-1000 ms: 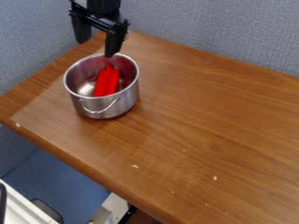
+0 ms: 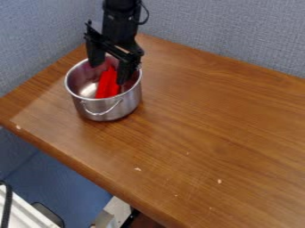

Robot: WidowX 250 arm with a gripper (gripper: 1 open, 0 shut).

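Note:
A steel pot [image 2: 110, 106] with a wire handle stands on the wooden table near its left edge. Inside it lies a red object [image 2: 107, 82], partly hidden by the black gripper. My gripper [image 2: 110, 62] is open and reaches down into the top of the pot, over the red object, with its fingers apart.
The wooden table [image 2: 215, 134] is clear to the right and front. Grey-blue padded walls [image 2: 238, 36] border it at the back and left. A white item [image 2: 17, 214] is at the lower left, below the table edge.
My gripper has come down from behind and above the pot into its upper part, over the red object. The pot has not visibly moved.

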